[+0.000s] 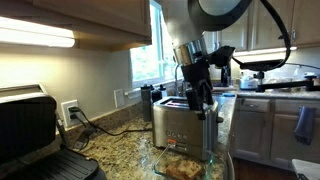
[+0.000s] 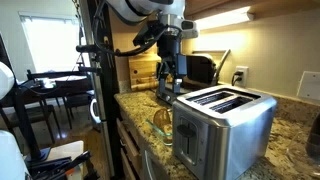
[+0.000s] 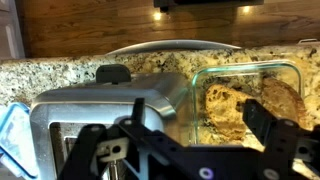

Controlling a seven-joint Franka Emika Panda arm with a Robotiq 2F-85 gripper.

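Observation:
A silver two-slot toaster [image 1: 177, 125] stands on the granite counter, and its slots [image 2: 225, 99] look empty in exterior view 2. Beside it lies a clear glass dish [image 3: 245, 69] holding browned bread pieces [image 3: 226, 108]. In the wrist view my gripper is open, one finger over the toaster's side and the other over the bread. No object shows between the fingers. From exterior view 1, the gripper [image 1: 207, 98] hangs above the dish near the toaster's end, apart from the bread [image 1: 184, 169].
A black open appliance [image 1: 28, 125] occupies the counter's left in exterior view 1. A power cord [image 1: 98, 127] runs from the wall outlet [image 1: 71, 112]. Close to the dish is the counter's front edge, with the wooden floor [image 3: 75, 30] beyond.

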